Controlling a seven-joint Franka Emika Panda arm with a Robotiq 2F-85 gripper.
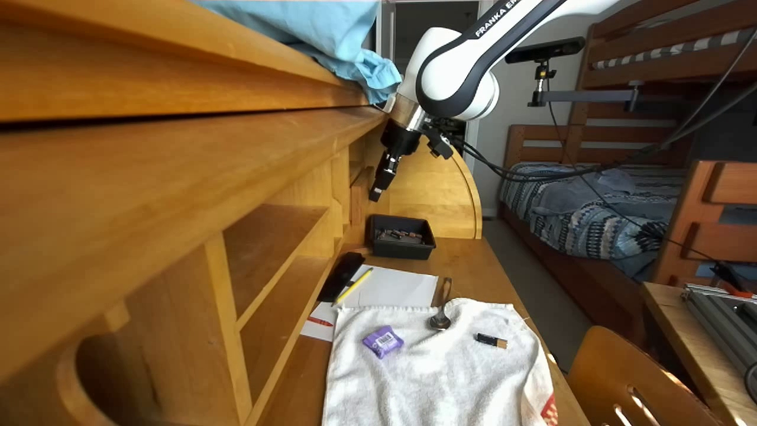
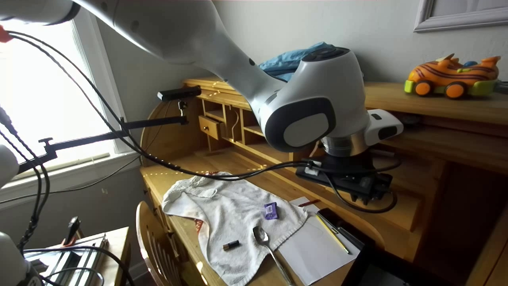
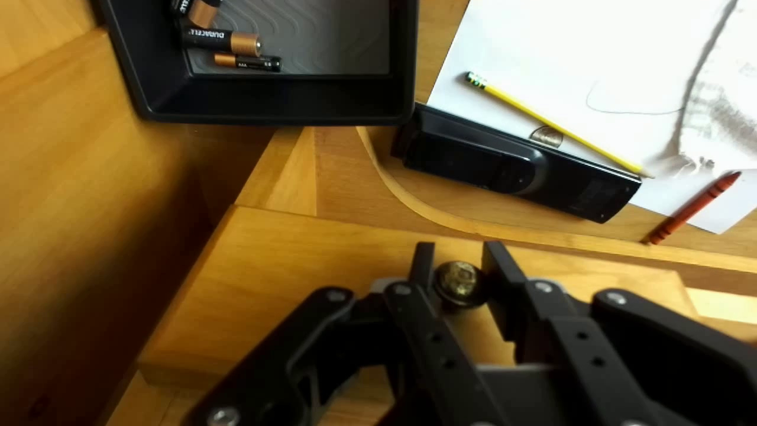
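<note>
A small wooden drawer front (image 3: 305, 262) fills the lower middle of the wrist view. Its round, dark-rimmed brassy knob (image 3: 459, 283) sits between the two fingertips of my gripper, which is shut on it. In exterior view 1 the gripper (image 1: 375, 196) slants down toward the cabinet at the desk's far end, beside the drawer front (image 1: 359, 197); the knob itself is too small to make out there. Exterior view 2 hides the fingertips and this drawer behind the arm and cables.
Below the gripper is a black tray (image 1: 403, 248) holding several batteries. A black case (image 3: 511, 167), a pencil (image 3: 560, 128) and a red crayon (image 3: 692, 209) lie nearby. A spoon (image 1: 440, 320), purple packet (image 1: 383, 341) and single battery (image 1: 491, 341) rest on the white towel (image 1: 426, 383).
</note>
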